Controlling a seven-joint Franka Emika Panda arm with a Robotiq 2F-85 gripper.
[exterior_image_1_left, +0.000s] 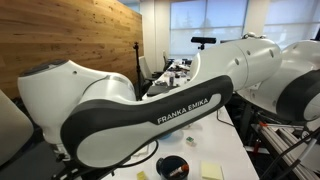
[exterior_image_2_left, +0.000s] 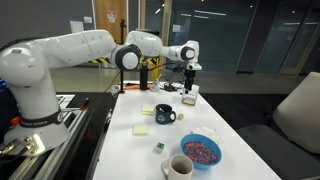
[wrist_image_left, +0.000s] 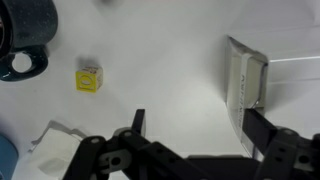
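Observation:
In the wrist view my gripper is open, with bare table between its fingers. A small pale box (wrist_image_left: 243, 80) lies at the right, its lower end close to the right finger; whether they touch I cannot tell. The same view holds a yellow-sided cube (wrist_image_left: 89, 79) and a dark mug (wrist_image_left: 28, 35) at upper left. From the second exterior view, the gripper (exterior_image_2_left: 188, 89) is at the table's far end, by a pale box (exterior_image_2_left: 189, 98). The arm hides the gripper in the first exterior view.
A blue bowl (exterior_image_2_left: 204, 160) of small reddish pieces and a white mug (exterior_image_2_left: 176, 171) stand at the near end. Yellow notes (exterior_image_2_left: 140, 129), a small cube (exterior_image_2_left: 158, 147) and the dark mug (exterior_image_2_left: 172, 114) are scattered on the table. Its right side holds the blue bowl and a crumpled white paper.

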